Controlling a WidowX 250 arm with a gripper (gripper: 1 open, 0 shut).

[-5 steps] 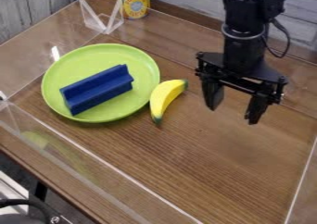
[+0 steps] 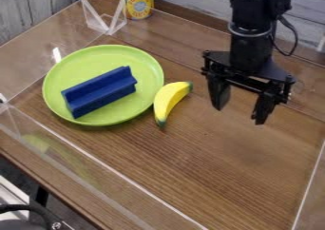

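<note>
A black gripper (image 2: 241, 99) hangs over the right half of the wooden table, its two fingers spread apart with nothing seen between them. To its left a yellow banana (image 2: 169, 102) lies on the wood. A blue block (image 2: 99, 91) lies in a green plate (image 2: 137, 58) on the left.
A can (image 2: 137, 1) and a clear plastic object (image 2: 105, 15) stand at the back left. The front and right of the table (image 2: 216, 177) are bare. A white wall borders the back right, and dark cables show at the bottom left corner.
</note>
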